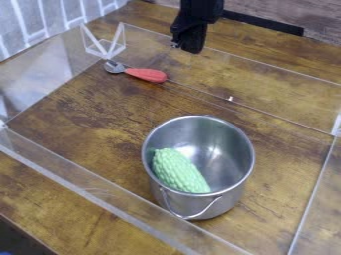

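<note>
A steel pot with a wire handle stands at the lower middle of the camera view. A green, bumpy bitter melon lies inside it, leaning along the left side. A red-handled tool with a metal head lies on the wooden surface at the upper left. My black gripper is at the top middle, above and to the right of the red tool, well away from the pot. It looks shut, with nothing visible between its fingers.
Clear plastic walls border the wooden work area. A grey wall with a white brick pattern runs along the upper left. The floor between the tool and the pot is clear.
</note>
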